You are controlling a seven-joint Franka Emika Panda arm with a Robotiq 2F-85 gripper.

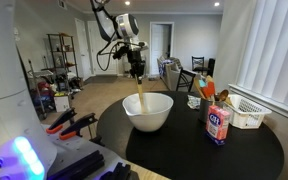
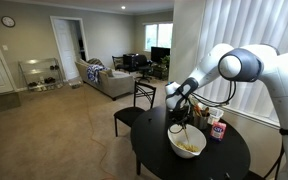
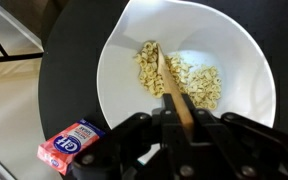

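Note:
My gripper (image 1: 136, 76) is shut on a wooden utensil (image 1: 142, 99) and hangs above a white bowl (image 1: 151, 119). The utensil's lower part reaches down inside the bowl. From the wrist, the utensil (image 3: 167, 75) points at a loose layer of small, pale, ring-like pieces (image 3: 202, 84) on the bowl's floor, its tip among them. Exterior view 2 has the bowl (image 2: 198, 137) on the dark table beneath the arm. Its near wall hides the utensil's tip in exterior view 1.
A red, white and blue package (image 1: 217, 123) stands right of the bowl. Behind it are a dark holder (image 1: 215, 109) of utensils and a white basket (image 1: 247, 113). Bare dark table (image 1: 189, 151) lies in front.

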